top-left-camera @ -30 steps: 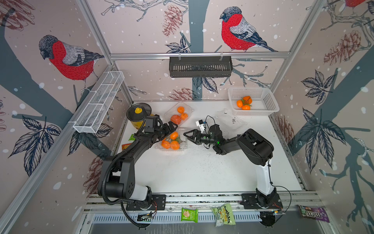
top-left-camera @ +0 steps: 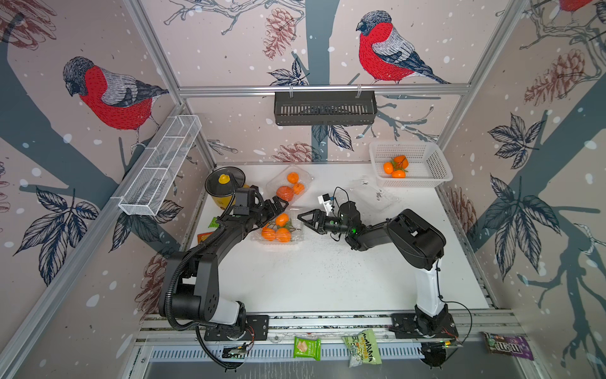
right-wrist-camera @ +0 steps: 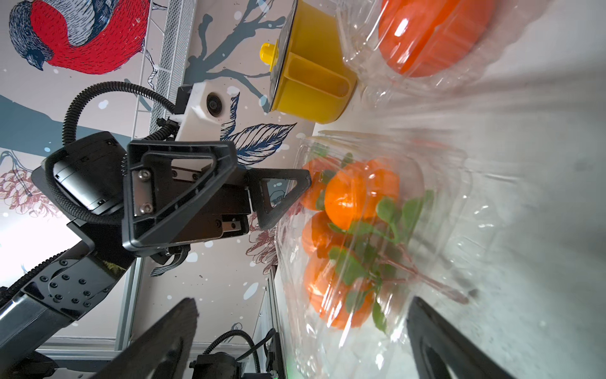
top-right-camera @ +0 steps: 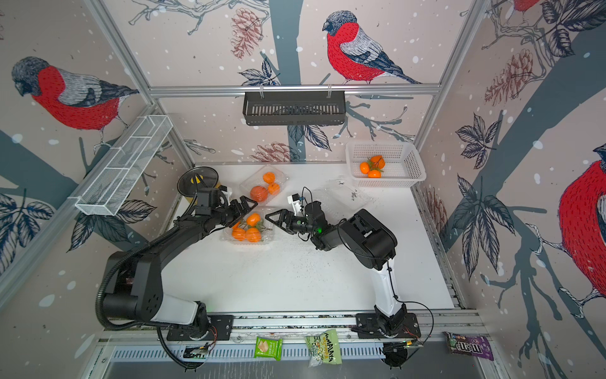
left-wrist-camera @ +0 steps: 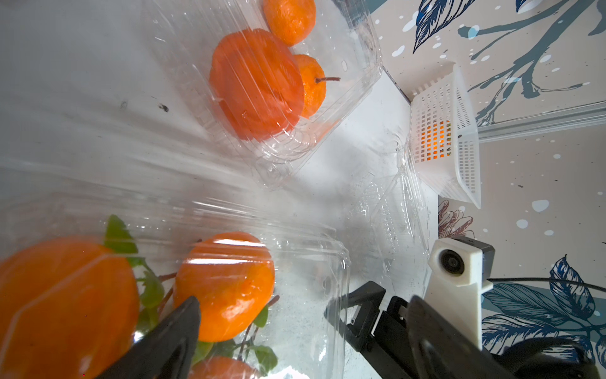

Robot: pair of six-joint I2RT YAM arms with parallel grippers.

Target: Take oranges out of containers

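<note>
Several oranges lie with leafy stalks inside a clear plastic container, on the left half of the table. Behind it a second clear container holds a large reddish fruit and two small oranges. Over the nearer container's left side my left gripper stands open, its fingers empty. My right gripper is open just right of that container, facing it, also empty. In the left wrist view, the nearer container's clear plastic lies over an orange.
A white basket with several oranges stands at the back right. An empty clear container lies in front of it. A yellow pot stands at the back left. The front of the table is bare.
</note>
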